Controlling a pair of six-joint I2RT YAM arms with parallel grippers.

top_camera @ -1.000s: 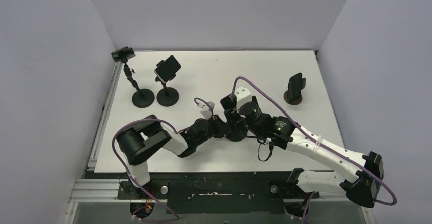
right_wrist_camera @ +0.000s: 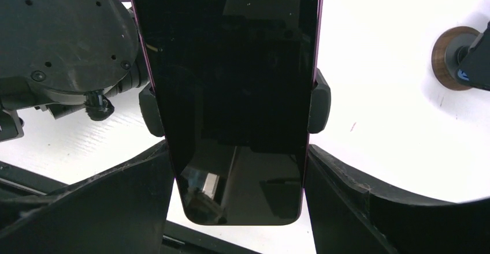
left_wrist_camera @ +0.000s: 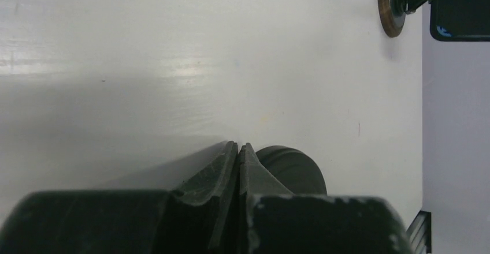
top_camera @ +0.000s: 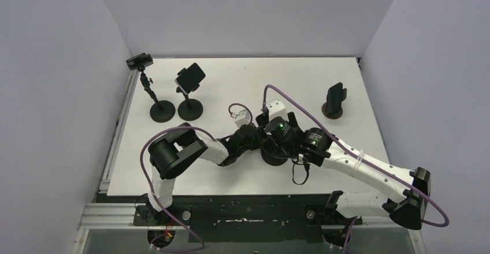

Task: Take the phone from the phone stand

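Observation:
A dark phone (right_wrist_camera: 231, 104) with a purple edge fills the middle of the right wrist view. My right gripper is shut on its long sides, and the stand's clamp arm (right_wrist_camera: 319, 107) still hugs it above my fingertips. The stand's round black base (top_camera: 273, 158) shows below both arms in the top view. My left gripper is shut with nothing between its fingers. The base's rim (left_wrist_camera: 296, 170) peeks out behind and right of those fingers; whether they touch it I cannot tell. The pole is hidden in the left wrist view.
Two other stands, a tall one (top_camera: 162, 111) and one with a phone (top_camera: 190, 78), occupy the table's left back. Another stand with a wooden base (right_wrist_camera: 448, 58) is on the right. The white table (top_camera: 248, 83) is clear at the back middle.
The stand's base has shifted slightly right and forward.

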